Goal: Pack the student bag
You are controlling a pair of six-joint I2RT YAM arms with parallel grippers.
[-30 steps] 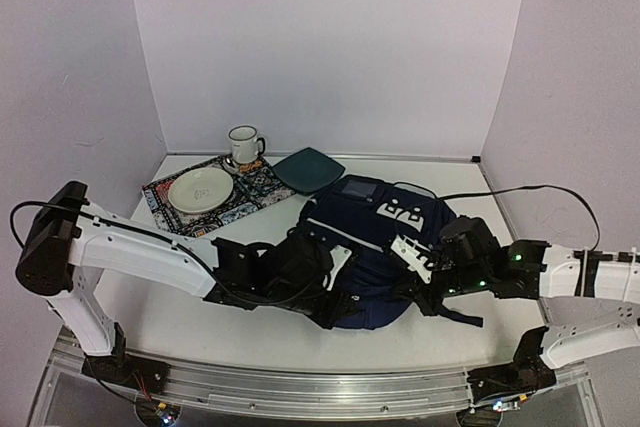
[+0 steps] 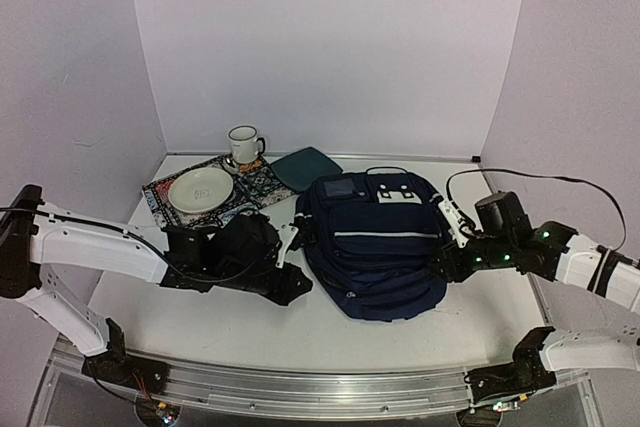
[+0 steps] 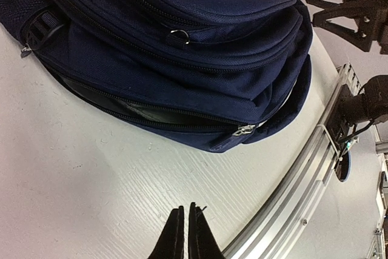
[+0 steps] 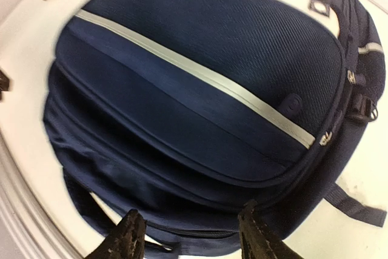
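A navy backpack (image 2: 385,232) lies on the table, front panel up. A zip along its lower left side gapes a little in the left wrist view, showing a dark inside. My left gripper (image 2: 298,290) is beside the bag's lower left edge; its fingertips (image 3: 180,213) are together with nothing visible between them. Over at the bag's right edge is my right gripper (image 2: 442,265). Its fingers (image 4: 134,235) stand apart in the right wrist view, above the bag's lower fabric, with no cloth pinched between them.
Behind to the left are a patterned mat (image 2: 262,187), a pale plate (image 2: 200,190) and a white mug (image 2: 244,144). A dark green flat item (image 2: 305,167) touches the bag's back corner. The front of the table (image 2: 230,332) is clear.
Both arms moved apart, the left one leftward and the right one rightward and back. The bag turned straighter, and its lower part now spreads wider to the right.
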